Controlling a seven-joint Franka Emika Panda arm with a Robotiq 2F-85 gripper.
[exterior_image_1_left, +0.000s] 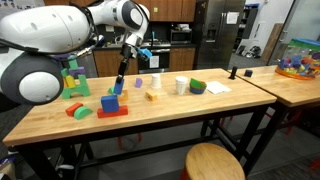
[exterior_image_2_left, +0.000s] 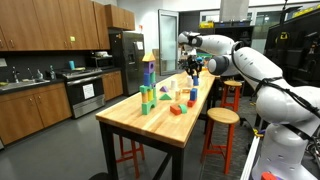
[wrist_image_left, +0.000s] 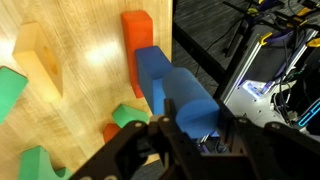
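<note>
A blue cylinder (wrist_image_left: 190, 98) fills the middle of the wrist view, round end towards the camera, with my gripper shut on it. Beyond it lies a blue block (wrist_image_left: 152, 72) resting by a red block (wrist_image_left: 137, 40). In exterior view 1 the blue piece (exterior_image_1_left: 119, 84) slants down from the gripper, close above the blue block (exterior_image_1_left: 110, 103), which sits on the red block (exterior_image_1_left: 113, 113). Whether cylinder and block touch cannot be told.
A tower of coloured blocks (exterior_image_1_left: 72, 80) stands left of the gripper. A yellow block (exterior_image_1_left: 152, 95), white cups (exterior_image_1_left: 182, 85) and a green bowl (exterior_image_1_left: 197, 87) lie to the right. The table's front edge (exterior_image_1_left: 160, 118) runs close to the red block.
</note>
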